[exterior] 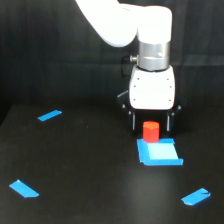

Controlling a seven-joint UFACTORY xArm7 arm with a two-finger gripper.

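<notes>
A small red block stands at the back edge of a white square framed in blue tape. Above it is my white arm, pointing down, with its gripper low over the table. The dark fingers stand apart, one to the left and one to the right of the block, with a gap on each side. The gripper is open. The fingertips are hard to make out against the black background, and I cannot tell whether they are level with the block or behind it.
Strips of blue tape lie on the black table: one at the back left, one at the front left, and one at the front right. The table's left and middle are otherwise clear. A dark curtain hangs behind.
</notes>
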